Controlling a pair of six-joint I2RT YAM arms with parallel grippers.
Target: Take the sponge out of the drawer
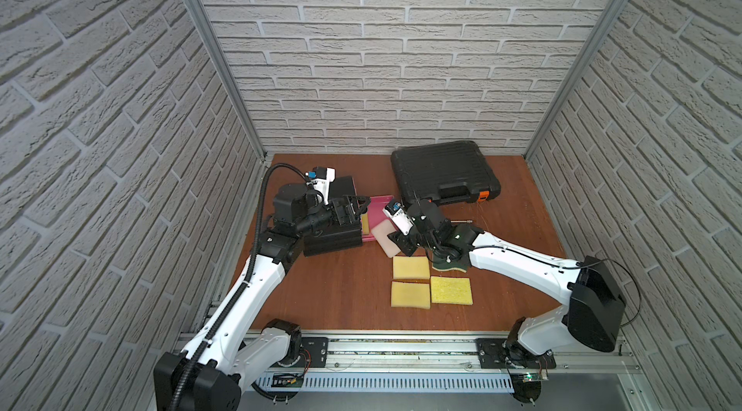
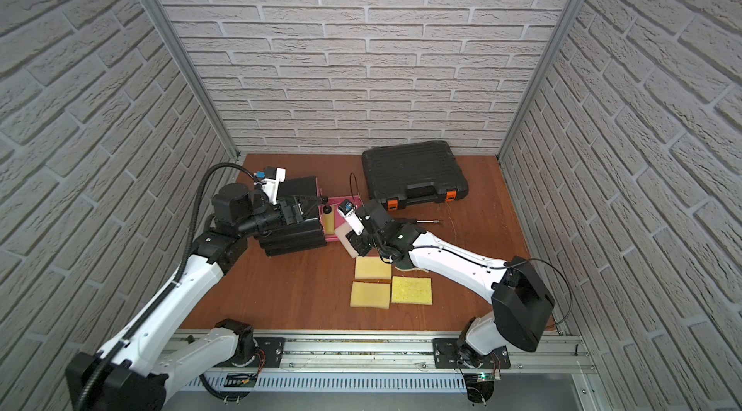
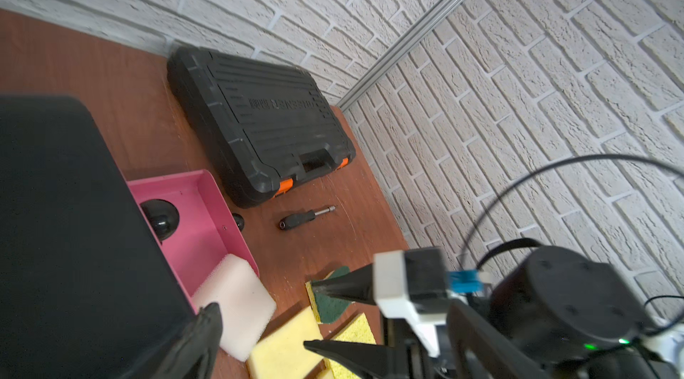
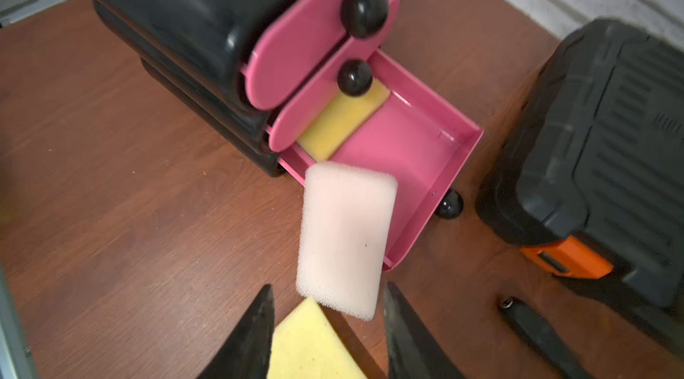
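The pink drawer (image 4: 416,144) is pulled out of the black cabinet (image 4: 192,15), with a yellow sponge (image 4: 342,119) lying inside along its back. A white sponge (image 4: 345,236) rests tilted over the drawer's front edge and outside it. My right gripper is over it, its fingers apart with nothing clearly held between them. My left gripper (image 1: 359,206) is open above the cabinet, near the drawer, empty.
A black case (image 4: 605,158) stands behind right, with a screwdriver (image 3: 299,218) before it. Several sponges (image 1: 409,293) lie on the front table, including a green one (image 3: 331,304). The front-left table is clear.
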